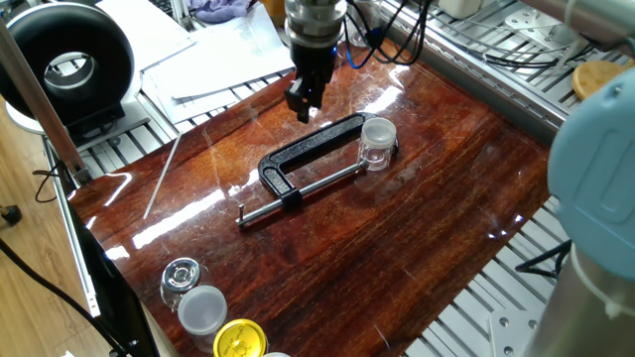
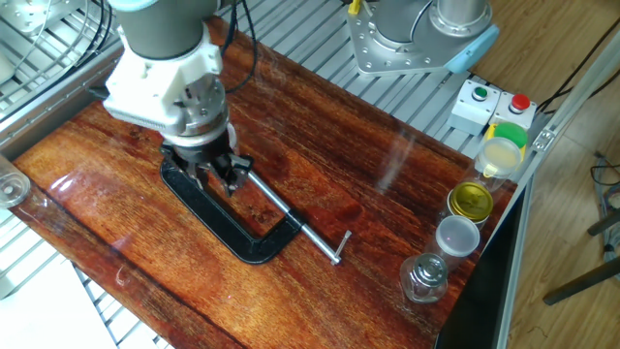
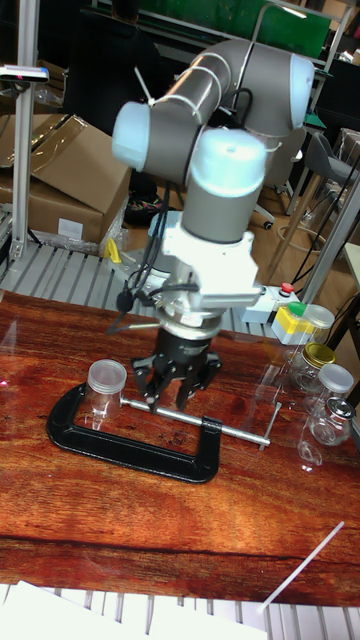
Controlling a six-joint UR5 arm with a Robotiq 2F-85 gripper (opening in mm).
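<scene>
A black C-clamp (image 1: 298,152) with a long steel screw (image 1: 325,182) lies flat on the brown wooden board. Within its open end, by the screw's tip, stands a small clear jar (image 1: 377,155) with a frosted lid; the jar (image 3: 103,407) also shows at the left in exterior view 3, but the arm mostly hides it in exterior view 2. My gripper (image 3: 167,406) hangs above the clamp, pointing down, its fingers apart and nothing seen between them. From the other side, the gripper (image 2: 217,186) appears over the clamp's frame (image 2: 218,225), touching neither clamp nor jar as far as shows.
Several lidded jars line the board's edge, among them a yellow-lidded one (image 1: 239,339), a white-lidded one (image 1: 202,309) and a silver-lidded one (image 2: 427,271). Button boxes (image 2: 475,105) sit beyond the board. A thin white stick (image 3: 301,565) lies near another edge. Much of the board is bare.
</scene>
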